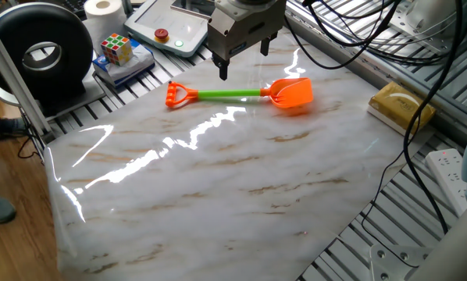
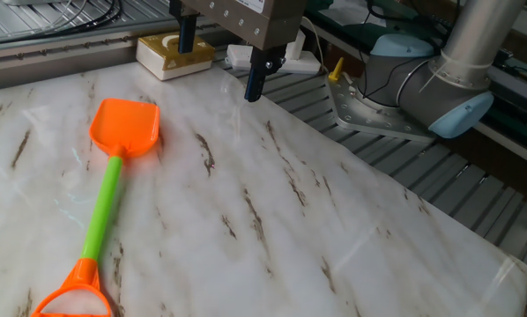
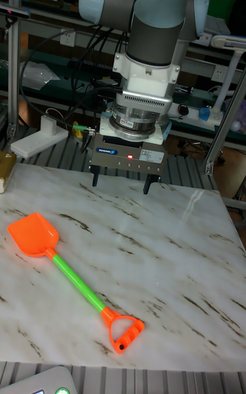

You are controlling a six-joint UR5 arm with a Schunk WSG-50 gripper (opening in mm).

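A toy shovel lies flat on the marble-patterned table, with an orange scoop (image 1: 294, 93), a green shaft (image 1: 229, 94) and an orange D-shaped handle (image 1: 171, 95). The second exterior view has the scoop (image 2: 124, 129) toward the back left and the handle cut off by the lower edge. In the third, the whole shovel (image 3: 78, 282) shows. My gripper (image 3: 121, 182) hangs above the table on the robot's side of the shovel, fingers pointing down. Its two fingers (image 2: 256, 81) stand wide apart, and the gap between them is empty. Nothing touches the shovel but the table.
A yellow-and-white box (image 1: 401, 108) sits at the table's edge near a white power strip (image 1: 450, 178). Beyond another edge are a Rubik's cube (image 1: 116, 48) on a blue box and a panel with a red button (image 1: 162, 35). Most of the marble surface (image 1: 218, 211) is bare.
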